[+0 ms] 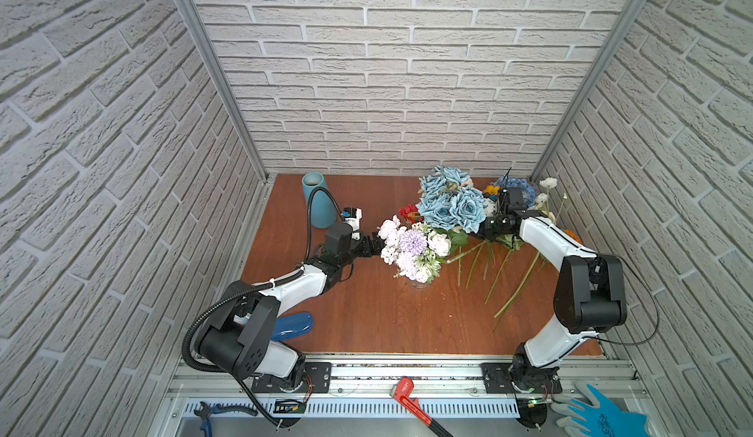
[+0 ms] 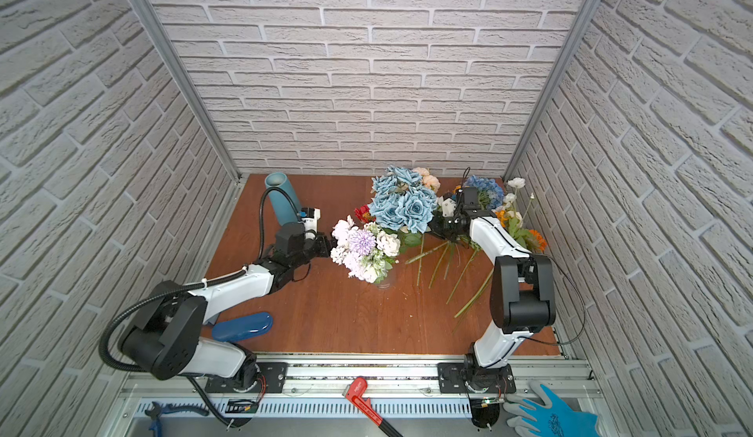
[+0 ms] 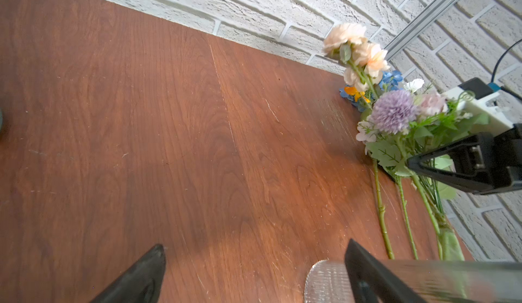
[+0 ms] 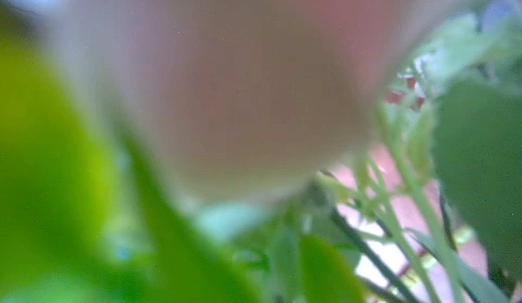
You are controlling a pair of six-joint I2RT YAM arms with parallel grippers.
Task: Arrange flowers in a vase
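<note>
A bouquet of white, pink and purple flowers stands mid-table in a clear glass vase. My left gripper is open just left of that bouquet; its fingers are wide apart over bare wood, with clear glass at lower right. At the right, my shut right gripper is among loose flowers with green stems. In the left wrist view its fingers touch or overlap stems below a purple bloom; whether a stem is gripped is unclear. Leaves and blurred petals fill the right wrist view.
Large blue roses and a red flower are behind the bouquet. A teal vase stands at the back left. Near the left arm's base lies a blue object. The front middle of the table is clear.
</note>
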